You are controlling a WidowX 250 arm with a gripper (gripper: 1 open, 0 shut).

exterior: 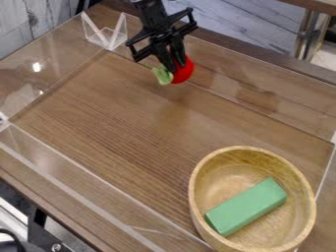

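Observation:
My black gripper (168, 57) is at the top middle of the camera view, shut on a red and green object (182, 73) held over the wooden table (132, 138). The object shows a red rounded part and a light green part; what it is exactly is too small to tell. A round wooden bowl (211, 185) sits at the lower right with a green block (247, 206) lying in it.
A clear plastic item (105, 30) stands at the back left, beside my arm. The middle and left of the table are bare. A wooden ledge (309, 8) edges the top right.

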